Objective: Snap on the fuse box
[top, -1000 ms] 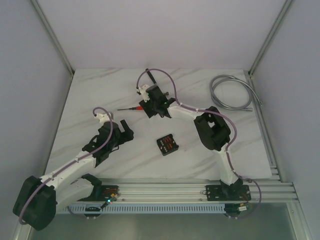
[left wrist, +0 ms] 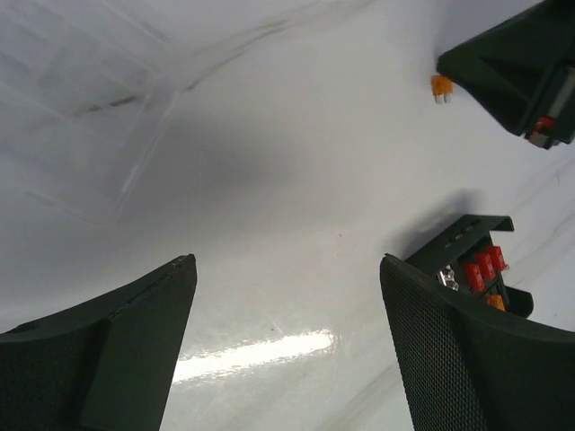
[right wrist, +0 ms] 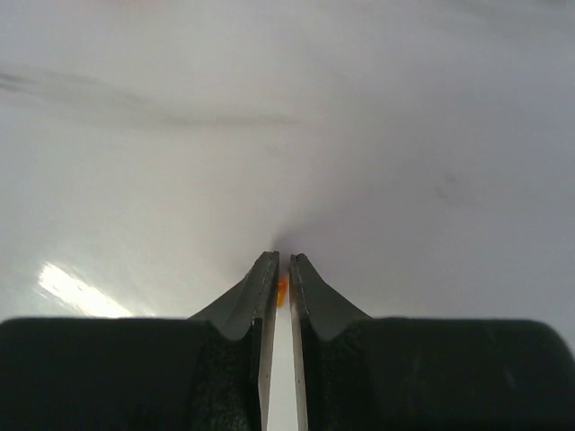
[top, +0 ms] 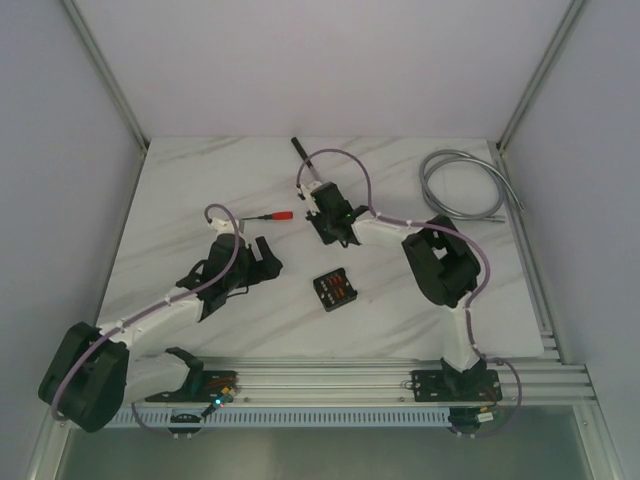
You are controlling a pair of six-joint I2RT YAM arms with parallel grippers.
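The small black fuse box [top: 334,289] lies open at the lower middle of the table, holding red and orange fuses; it also shows at the right of the left wrist view [left wrist: 476,260]. My left gripper [top: 264,260] stands open left of it, its fingers apart with nothing visible between them. My right gripper [top: 325,225] is above the box's far side, low over the table, shut on a small orange fuse [right wrist: 282,289] mostly hidden by its fingertips. In the left wrist view a small orange fuse [left wrist: 441,87] shows beside the right gripper.
A red-handled screwdriver [top: 281,215] and a black-handled tool [top: 298,148] lie toward the back. A coiled grey hose [top: 438,202] rests at the back right. The table's front middle is mostly clear.
My right gripper has moved rightward and slightly toward the front, away from the screwdriver. My left gripper has moved a little to the right.
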